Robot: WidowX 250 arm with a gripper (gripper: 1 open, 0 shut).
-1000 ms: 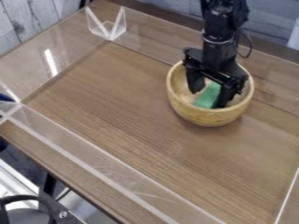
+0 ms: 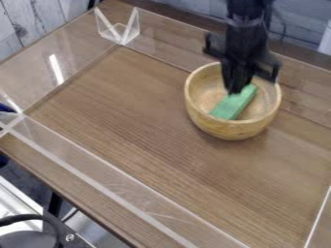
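A light wooden bowl (image 2: 204, 120) stands on the wooden table (image 2: 104, 145) at the right, with a green oblong object (image 2: 234, 105) lying inside it. My black gripper (image 2: 239, 66) is above the bowl's back part, blurred; I cannot make out what, if anything, is between its fingers.
A clear plastic V-shaped piece (image 2: 116, 24) stands at the back left. The left and front of the table are clear. A dark round piece of equipment (image 2: 26, 232) sits at the lower left corner, off the table.
My gripper has risen from inside the bowl to above it and is blurred with motion. The green object now shows plainly in the bowl.
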